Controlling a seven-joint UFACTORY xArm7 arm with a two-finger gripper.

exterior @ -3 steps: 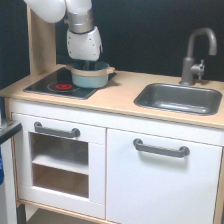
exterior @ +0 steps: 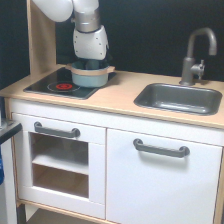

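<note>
A blue-grey pot (exterior: 88, 78) with a tan band round its rim stands at the back right of the black hob (exterior: 63, 84). My white gripper (exterior: 92, 64) points down over it, the fingertips close to or inside the pot's rim. Whether the fingers touch the pot, or stand open or shut, is too small to make out.
A red-lit burner ring (exterior: 63, 86) lies left of the pot. Bare wooden counter (exterior: 120, 88) separates the hob from a grey sink (exterior: 180, 98) with a tall tap (exterior: 196, 58). Below are cupboard doors with dark handles (exterior: 160, 147).
My gripper has shifted a little to the right above the pot and now hangs more upright. The pot appears to stand in the same spot.
</note>
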